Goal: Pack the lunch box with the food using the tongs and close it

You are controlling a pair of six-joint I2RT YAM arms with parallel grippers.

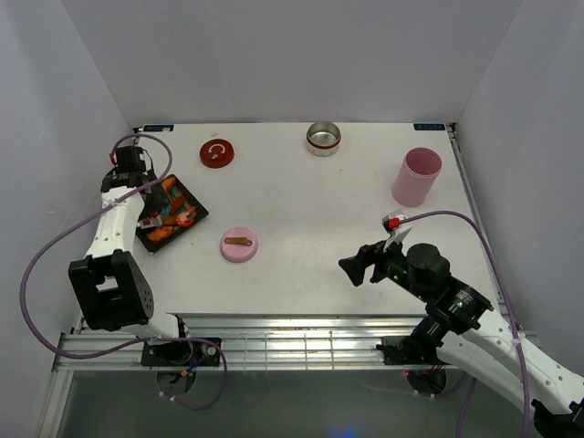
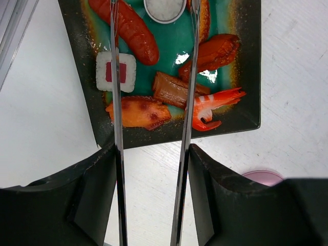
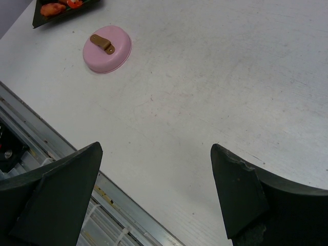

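Note:
A black food tray at the left holds a sausage, a sushi piece, shrimp, several other foods and a small white cup. My left gripper is over the tray, holding a pair of long metal tongs, their arms apart on either side of the cup and food. At the front right, my right gripper stands open and empty above bare table, its two pads visible in the right wrist view.
A pink lid lies front centre-left, a red lid at the back left. A steel pot stands at the back, a pink cup at the right. The middle of the table is clear.

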